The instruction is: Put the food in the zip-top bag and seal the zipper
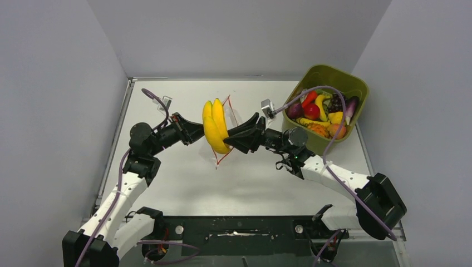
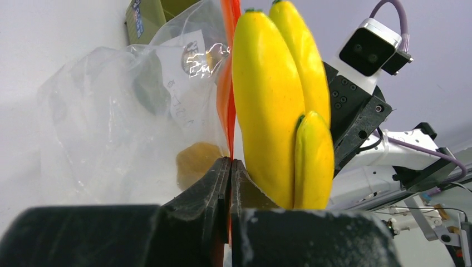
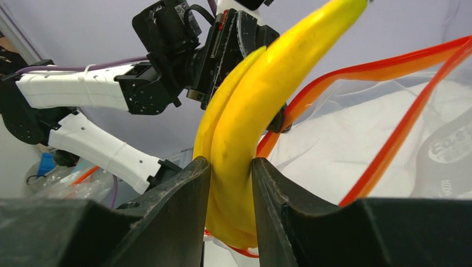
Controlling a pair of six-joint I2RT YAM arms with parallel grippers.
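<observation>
A bunch of yellow bananas [image 1: 214,127] is held over the bag, with my right gripper shut on it. Below and behind it hangs the clear zip top bag [image 2: 111,117], its mouth edged by a red-orange zipper strip [image 3: 395,139]. My left gripper is shut on the strip at the bag's near edge. In the left wrist view the bananas stand just right of that strip. In the right wrist view the two zipper edges are spread apart, to the right of the bananas. A brownish rounded shape [image 2: 196,164] shows through the bag film.
A green bin [image 1: 359,89] of assorted toy fruit and vegetables stands at the back right, behind the right arm. The white tabletop [image 1: 261,189] is clear in front of the bag.
</observation>
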